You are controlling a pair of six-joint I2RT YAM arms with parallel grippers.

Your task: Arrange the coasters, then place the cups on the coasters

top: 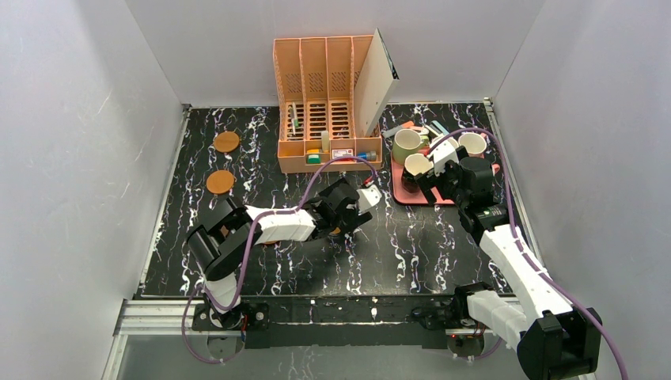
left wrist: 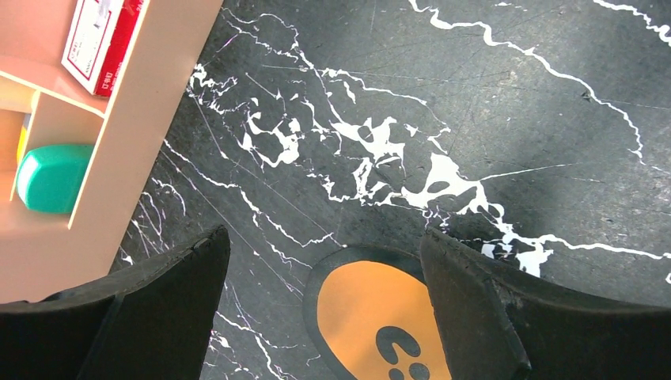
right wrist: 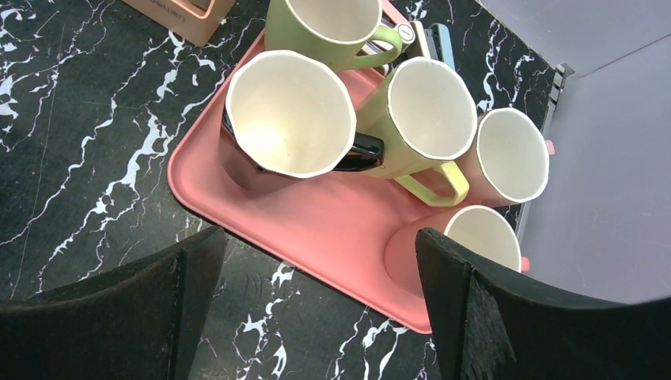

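An orange coaster with a dark rim and dark marks (left wrist: 372, 305) lies on the marbled table, partly covered by a finger of my left gripper. That gripper is open above it, nothing between its fingers. On a pink tray (right wrist: 308, 229) stand several cups: a dark cup with a white inside and black handle (right wrist: 290, 115), a green cup (right wrist: 332, 20), another green cup (right wrist: 431, 111) and pinkish cups, one (right wrist: 506, 158) behind another (right wrist: 479, 237). My right gripper hangs open over the tray's near edge, apart from the dark cup and empty.
Two round orange-brown discs (top: 226, 142) lie at the back left. An orange organizer (top: 328, 166) with a tilted white panel (top: 376, 83) stands at the back middle. Utensils (top: 419, 127) lie behind the tray. Clear table is at the front right of centre.
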